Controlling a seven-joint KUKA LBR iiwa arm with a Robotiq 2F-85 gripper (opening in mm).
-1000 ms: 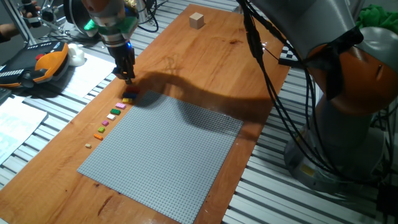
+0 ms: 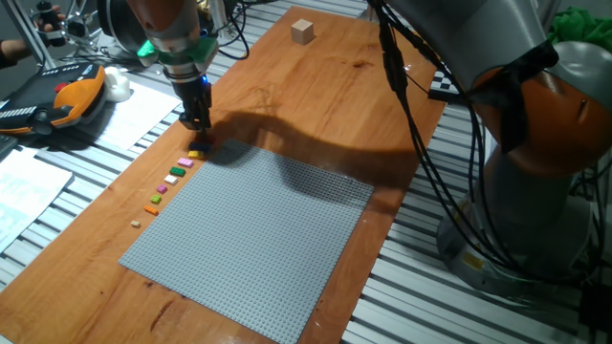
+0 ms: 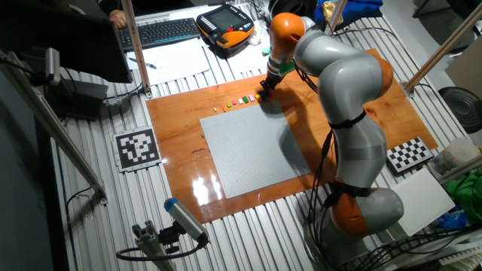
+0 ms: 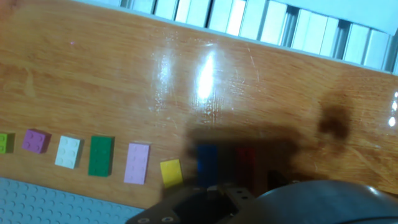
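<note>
A row of small bricks lies along one edge of the grey baseplate (image 2: 253,229). In the wrist view it runs from a lime brick (image 4: 4,143) past purple (image 4: 35,141), white (image 4: 68,152), dark green (image 4: 101,156) and pink (image 4: 137,163) bricks to a yellow brick (image 4: 171,173). Beyond that, a blue brick (image 4: 207,165) and a red brick (image 4: 246,163) lie in shadow. My gripper (image 2: 202,128) points down close above this end of the row. Its fingers show dark at the wrist view's bottom edge; their gap and anything between them cannot be made out.
A wooden cube (image 2: 302,32) stands far back on the table. The orange-and-black handheld device (image 3: 224,28) lies beyond the table edge. The baseplate's top is bare, and open wood (image 2: 316,96) stretches behind it.
Over the last second my gripper has come slightly lower, toward the blue and red end of the row. The bricks and baseplate show no clear movement.
</note>
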